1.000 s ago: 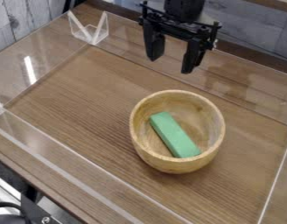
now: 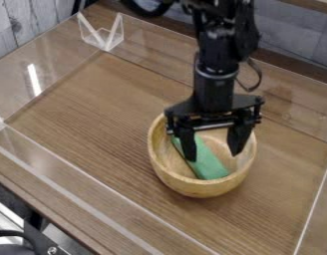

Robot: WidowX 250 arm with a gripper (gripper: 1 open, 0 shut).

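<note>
My black gripper (image 2: 210, 132) reaches down from the top centre of the view into a round wooden bowl (image 2: 209, 188). It is open, its fingers spread wide above and around the upper part of a green, elongated object (image 2: 203, 165) lying in the bowl. Part of the green object and the bowl's back is hidden behind the gripper. I cannot tell whether the fingers touch the object.
The wooden tabletop (image 2: 73, 149) is clear left of the bowl and at the lower right. A clear V-shaped stand sits at the back left, near the table's edge.
The gripper has come down from high at the back of the table, towards the viewer, into the bowl. The bowl and green object look unmoved.
</note>
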